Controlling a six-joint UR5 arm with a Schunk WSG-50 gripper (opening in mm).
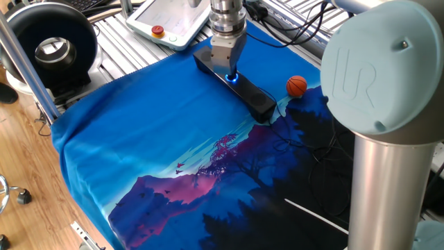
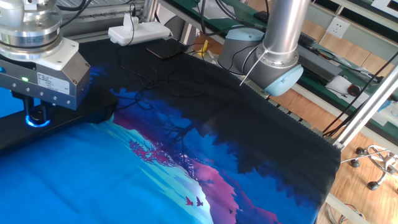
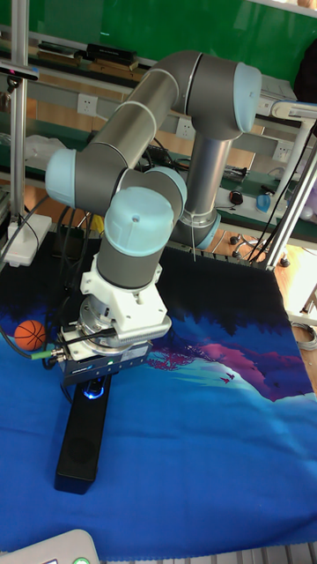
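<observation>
A long black speaker bar (image 1: 250, 96) lies on the blue printed cloth, with a knob (image 2: 38, 116) on top ringed by a glowing blue light. Straight above that knob, pointing down, is my gripper (image 2: 36, 107). Its dark fingers reach down to the knob's level, close against it. Whether they press on the knob or stand slightly apart from it, I cannot tell. From the third exterior view, the gripper body hides most of the fingers, and the blue ring (image 3: 94, 393) shows just below it.
An orange mini basketball (image 1: 296, 86) rests near the bar's end. Thin black cables (image 2: 146, 78) run across the dark part of the cloth. A teach pendant (image 1: 170, 22) with a red button stands at the cloth's edge. The cloth's middle (image 1: 149, 132) is clear.
</observation>
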